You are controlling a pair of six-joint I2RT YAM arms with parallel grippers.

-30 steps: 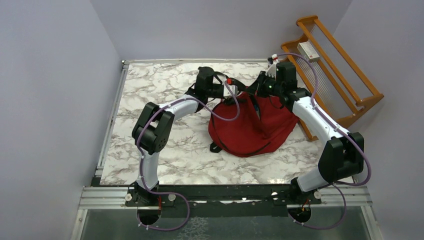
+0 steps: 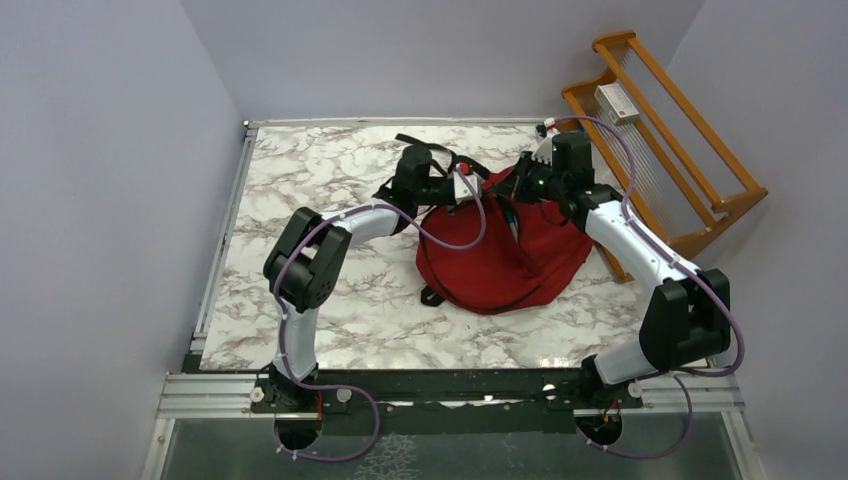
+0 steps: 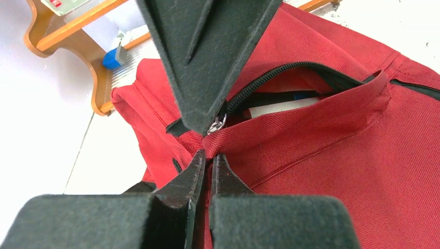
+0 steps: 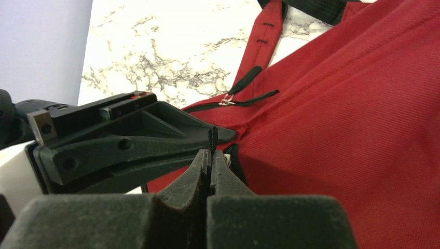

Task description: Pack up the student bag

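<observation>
The red bag point(image 2: 470, 270) lies on the marble table, a pocket with a black zipper point(image 3: 290, 70) partly open, something white inside. My left gripper is shut at the red fabric seam beside the zipper end; whether fabric is between its fingers is unclear. My right gripper point(image 2: 510, 188) sits close to the left one at the bag's top; in its own view the gripper is shut against the red cloth, with a small dark and metal piece at its tips, hard to make out.
A wooden rack point(image 2: 700, 160) with a white box point(image 2: 615, 103) stands along the right wall. The marble table point(image 2: 300, 170) is clear to the left and in front of the bag. Black straps lie behind the bag.
My left arm has moved slightly down and right toward the right gripper; the right gripper has shifted slightly down. The bag is nearly unchanged.
</observation>
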